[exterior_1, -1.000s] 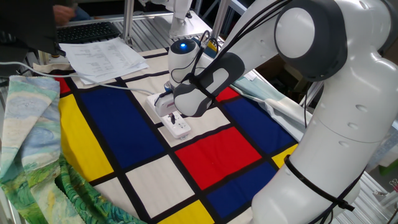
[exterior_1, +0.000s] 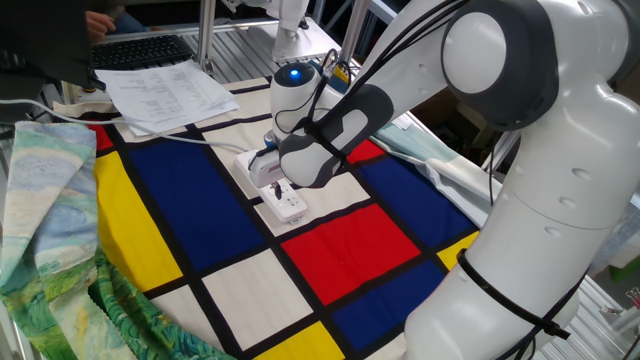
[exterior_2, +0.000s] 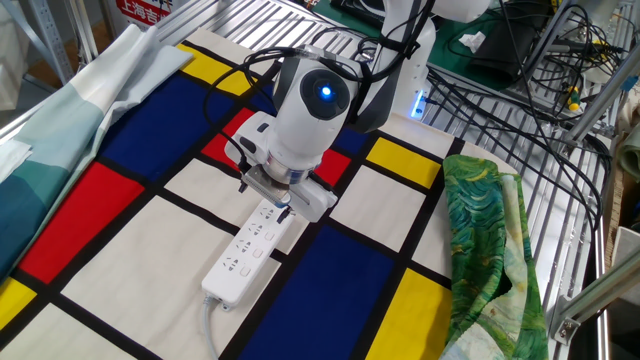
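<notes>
A white power strip (exterior_2: 242, 258) lies flat on the patterned cloth, its sockets facing up and its cord leaving the near end in exterior view 2. My gripper (exterior_2: 284, 211) is low over the strip's other end, fingertips at or just above its top face. Whether they touch it cannot be made out. In exterior view 1 the gripper's body hides the middle of the strip, and its socketed end (exterior_1: 286, 208) shows beside the hand. The fingers are too small and too covered by the hand to show how far apart they stand.
The cloth (exterior_1: 255, 295) has red, blue, yellow and white blocks and is mostly clear. A green painted fabric (exterior_2: 480, 230) is bunched along one side, a pale teal one (exterior_2: 95, 120) along the other. Papers (exterior_1: 165, 95) and a keyboard (exterior_1: 145, 50) are at the back in exterior view 1.
</notes>
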